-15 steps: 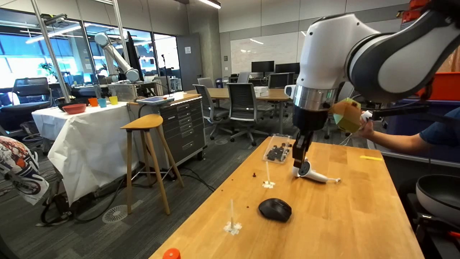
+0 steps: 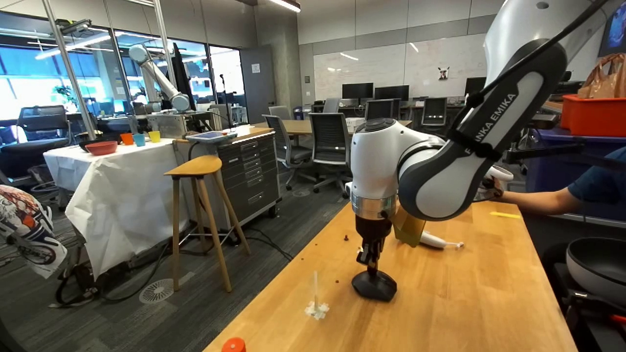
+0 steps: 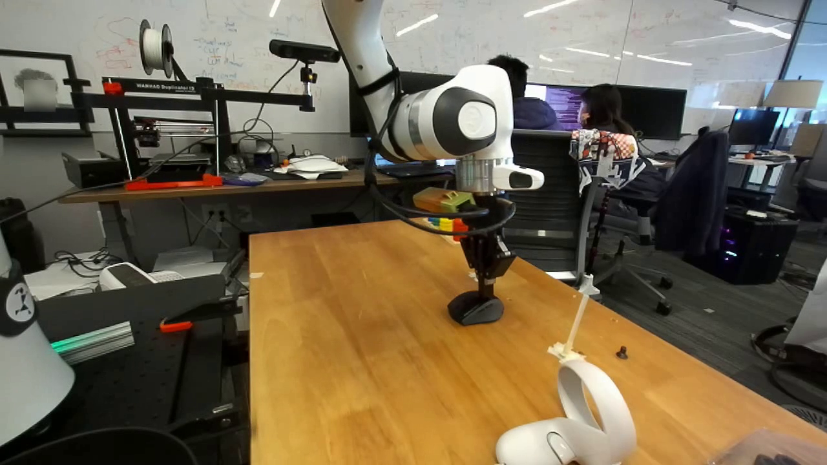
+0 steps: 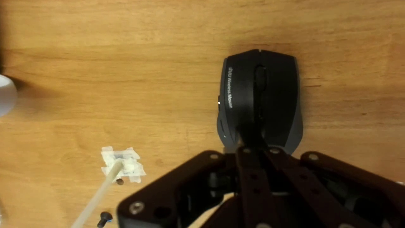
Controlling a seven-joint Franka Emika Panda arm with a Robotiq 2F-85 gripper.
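Note:
A black wireless mouse (image 4: pixel 279 102) lies flat on the wooden table, its label readable in the wrist view. My gripper points straight down over it, shut, with nothing showing between its fingers. In exterior view 1 the gripper (image 2: pixel 372 271) reaches down to the top of the mouse (image 2: pixel 374 287), and exterior view 2 shows the gripper (image 3: pixel 486 293) likewise at the mouse (image 3: pixel 474 310). Whether the tips press on the mouse's back or stop just above it I cannot tell. The rear end of the mouse is partly hidden by the fingers in the wrist view.
A thin pale stick (image 2: pixel 315 290) stands taped upright near the mouse. A white controller (image 3: pixel 577 426) lies toward the front in exterior view 2. A small black screw (image 4: pixel 104 217) lies near the stick. Bare table (image 2: pixel 469 293) stretches to the mouse's right in exterior view 1.
My arm has swung left and away from the camera of exterior view 1 and come down, from high above the table to the mouse. The mouse lies in the same place.

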